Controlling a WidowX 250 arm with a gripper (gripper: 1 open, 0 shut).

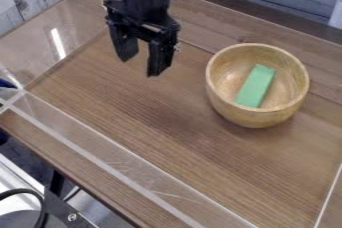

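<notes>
My gripper (142, 50) hangs over the upper middle of the wooden table, its two black fingers spread open with nothing seen between them. To its right, apart from it, a round tan bowl (287, 92) holds a green block (255, 87).
The bare tabletop (147, 162) is clear across the front and middle. A pale panelled surface is at the top left, and a black cable lies at the bottom left corner.
</notes>
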